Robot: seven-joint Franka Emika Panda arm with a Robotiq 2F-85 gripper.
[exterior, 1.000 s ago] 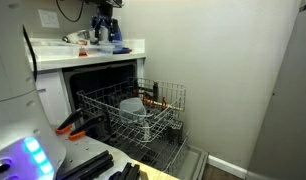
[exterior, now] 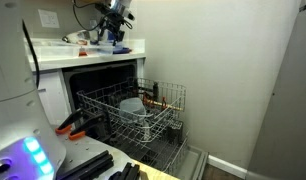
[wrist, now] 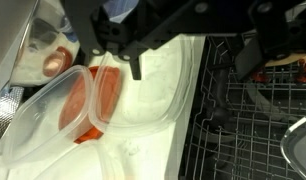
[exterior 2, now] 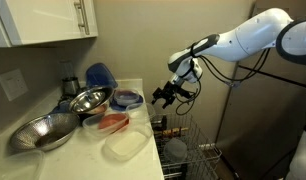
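My gripper (exterior 2: 173,98) hangs above the right edge of the counter. In the wrist view my gripper stands open, its fingers wide apart with nothing held between them. Below it, a clear plastic container (wrist: 143,98) rests on the white counter, partly covered by one finger. Beside this lies another clear container (wrist: 61,102) with something red (wrist: 105,98) next to it. The dishwasher's pulled-out rack (exterior: 158,92) is beside the counter, and a clear bowl (exterior: 132,106) sits in it.
A steel colander (exterior 2: 45,132), a steel bowl (exterior 2: 90,100) and blue dishes (exterior 2: 125,98) crowd the counter's left and back. The lower rack (exterior: 165,152) is also out and looks largely empty. A bare wall and a steel fridge stand right of the dishwasher.
In exterior view 1 the gripper has shifted a little to the right, above the counter's edge. The dishes and racks look unchanged.
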